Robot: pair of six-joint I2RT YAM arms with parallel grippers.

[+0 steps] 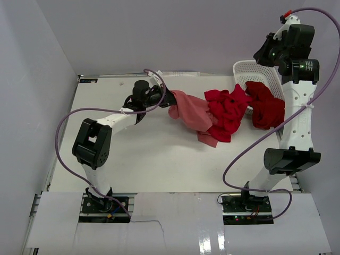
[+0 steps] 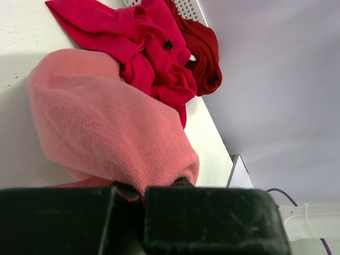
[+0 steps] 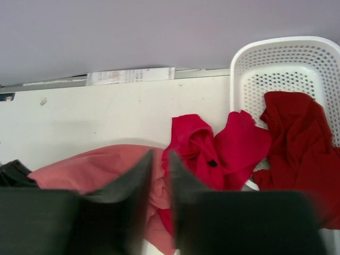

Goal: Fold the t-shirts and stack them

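In the top view, my left gripper is shut on a pink t-shirt and holds its left end up. The shirt bulges in front of the fingers in the left wrist view; its right part runs to a bright red t-shirt. That red shirt lies crumpled on the table, apart from my right gripper. The right gripper is high at the back right, above the basket area, with no cloth seen hanging from it. In the right wrist view its blurred fingers are close together with a narrow gap.
A white perforated basket stands at the back right. A dark red t-shirt spills over its front edge onto the table. The left and front of the white table are bare. Walls rise close behind and on both sides.
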